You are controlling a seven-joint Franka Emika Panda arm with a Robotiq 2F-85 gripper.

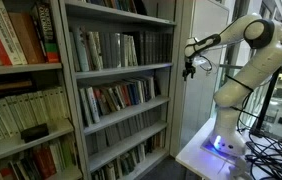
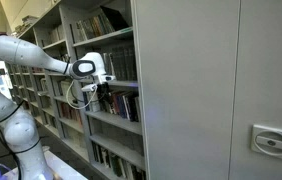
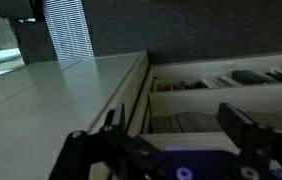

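Observation:
In exterior view 1 my gripper (image 1: pixel 189 72) hangs in the air at the end of the raised arm, in front of the bookcase's right end. Exterior view 2 has the gripper (image 2: pixel 101 98) before the shelves of books, near the pale end panel. Its dark fingers (image 3: pixel 114 120) stand wide apart in the wrist view, and nothing is held between them. Beyond them, rows of books (image 3: pixel 181 122) show on the shelves. Whether the fingers touch anything is hard to tell, but no contact shows.
Tall grey shelves (image 1: pixel 119 71) full of books fill the left and middle. The arm's base stands on a white table (image 1: pixel 196 155), which is mostly bare. Loose black cables (image 1: pixel 271 158) lie beside it. A large pale panel (image 2: pixel 196 90) bounds the shelves on the right.

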